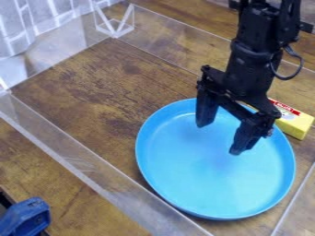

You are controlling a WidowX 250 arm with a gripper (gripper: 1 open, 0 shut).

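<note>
My black gripper (pixel 231 127) hangs over the back part of a round blue plate (pixel 209 175), its two fingers spread apart, with nothing visible between them. A yellow box (pixel 293 122) lies at the plate's back right, partly hidden behind the gripper.
Bare wooden table (pixel 99 92) fills the left and middle. A clear plastic corner piece (pixel 113 22) stands at the back left, and a blue object (pixel 22 218) lies in the front left corner. Clear edging strips run along the left.
</note>
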